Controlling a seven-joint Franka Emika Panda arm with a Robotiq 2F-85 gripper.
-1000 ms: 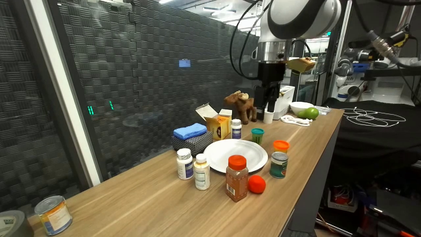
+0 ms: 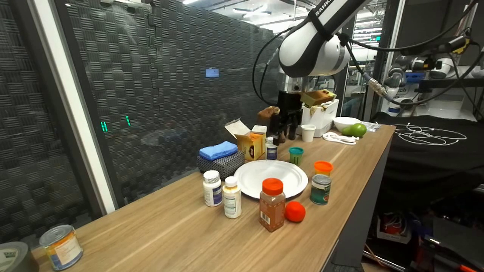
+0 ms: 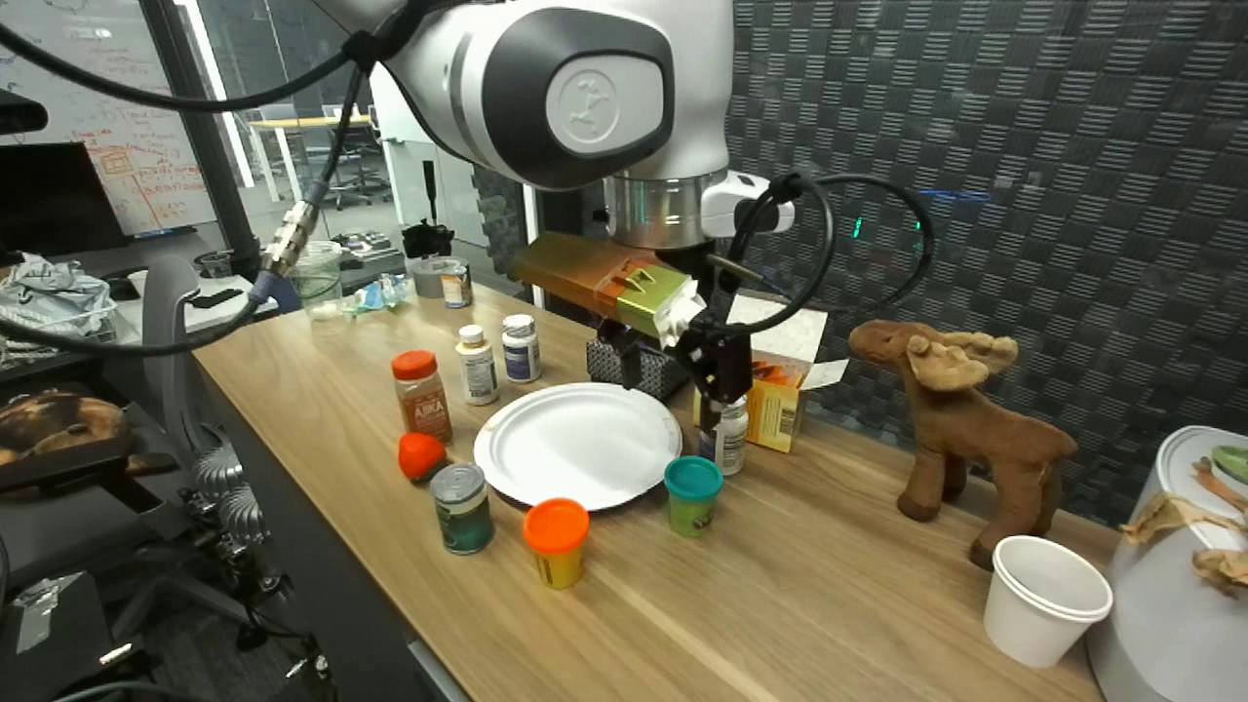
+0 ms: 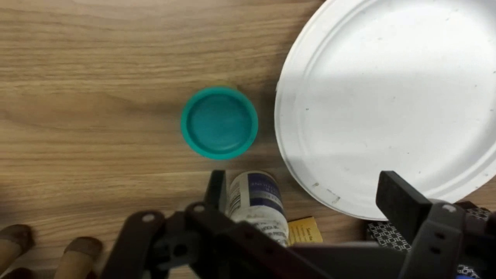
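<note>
My gripper stands open, with its fingers wide apart and nothing held. In the wrist view a white bottle with a purple label (image 4: 265, 190) shows between the fingers, close beside the left one, its lower part hidden. A teal-lidded tub (image 4: 219, 123) is just ahead of that bottle, and a white plate (image 4: 290, 116) fills the right side. From exterior view 2, the gripper (image 3: 670, 404) hangs over the plate's back edge, one finger partly in front of the labelled bottle (image 3: 731, 439). Whether they touch, I cannot tell.
An open yellow box (image 3: 774, 409) adjoins the labelled bottle, with a brown toy moose (image 3: 965, 427) farther right. Around the plate stand an orange-lidded tub (image 3: 558, 544), a green can (image 3: 462, 509), a red ball (image 3: 421, 456), a spice jar (image 3: 421, 398) and two more bottles.
In exterior view 1 the arm and gripper have come left and nearer the labelled bottle, from in front of the white cup. The gripper now hides part of the moose; the table objects look unmoved.
</note>
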